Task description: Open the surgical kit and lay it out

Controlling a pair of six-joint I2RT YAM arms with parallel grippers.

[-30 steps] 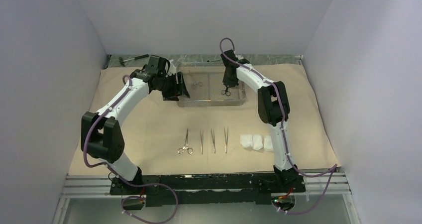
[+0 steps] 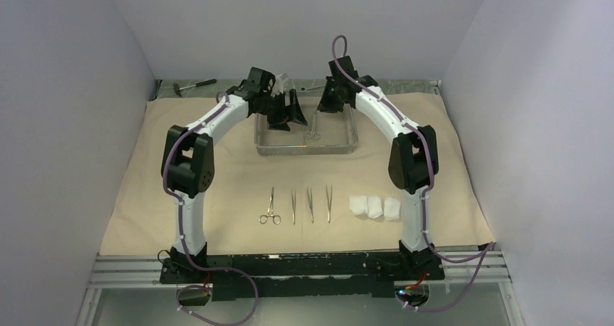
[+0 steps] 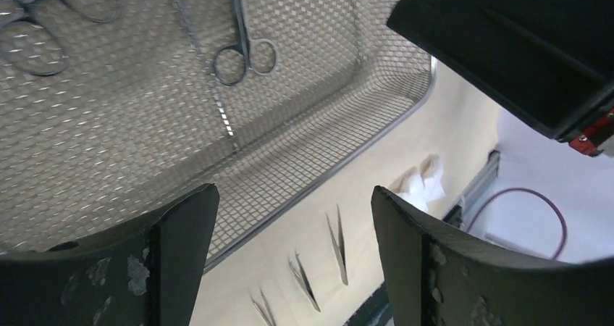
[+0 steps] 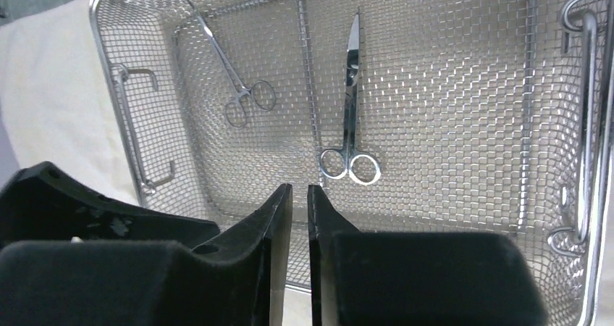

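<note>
Inside the wire mesh tray (image 2: 304,149) lie straight scissors (image 4: 350,101) near the middle and a slimmer ringed clamp (image 4: 232,76) at one side. My left gripper (image 2: 288,116) is open over the tray's left part, fingers empty. My right gripper is over the tray's back right, fingers close together, with nothing visible between them; a slight gap shows. On the cloth in front lie a ringed instrument (image 2: 271,210), several forceps (image 2: 311,204) in a row and white gauze packs (image 2: 374,206).
The beige cloth (image 2: 181,217) is clear at both sides. A reflex hammer-like tool (image 2: 195,85) lies at the back left edge. Walls enclose the back and sides.
My left gripper has moved right and over the tray. My right gripper has moved back, away from the scissors, which now show uncovered near the tray's middle.
</note>
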